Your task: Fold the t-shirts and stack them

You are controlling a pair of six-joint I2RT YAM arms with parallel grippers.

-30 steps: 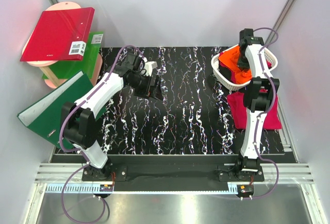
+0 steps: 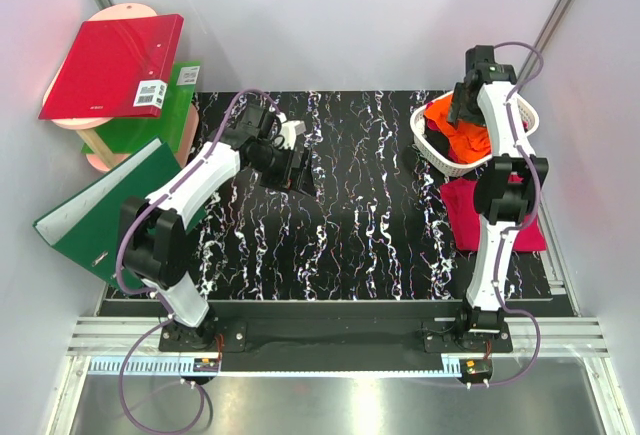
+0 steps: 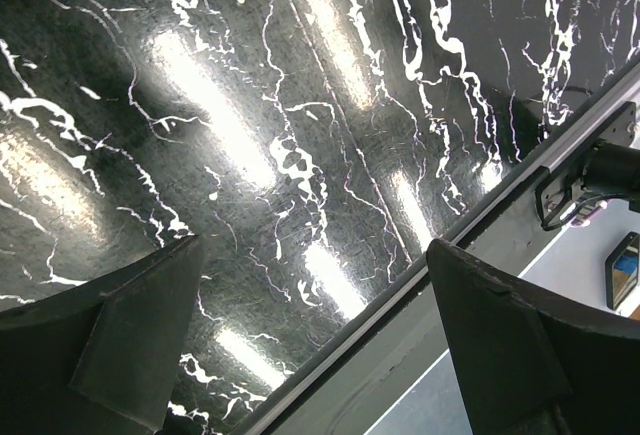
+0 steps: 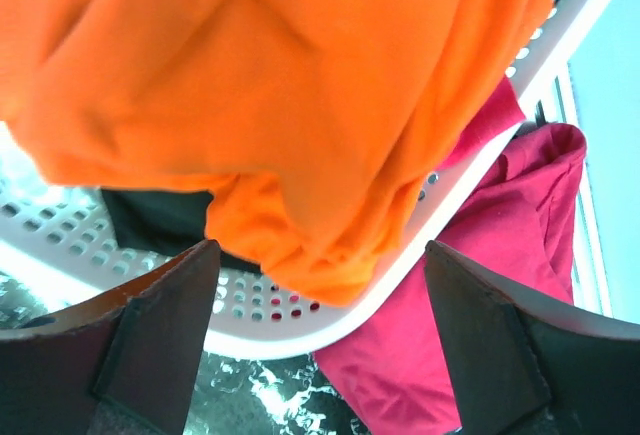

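Observation:
A white basket [image 2: 429,155] at the back right holds a heaped orange shirt [image 4: 300,105], with black and dark red cloth [image 4: 160,218] beneath. My right gripper [image 2: 460,105] hangs over that shirt; its fingers are apart in the right wrist view, with the orange cloth beyond them. A red shirt [image 2: 480,225] lies on the table in front of the basket, partly hidden under the right arm. My left gripper [image 2: 296,175] stands open over the left-middle of the table, only bare black marble between its fingers.
On the left, red [image 2: 110,65] and green binders [image 2: 105,215] rest on and against a wooden stand. The middle of the marble-patterned table [image 2: 350,215] is clear. Walls border the back and sides, and a rail runs along the front edge.
My right gripper and forearm have shifted slightly toward the back over the basket. The left arm has not moved.

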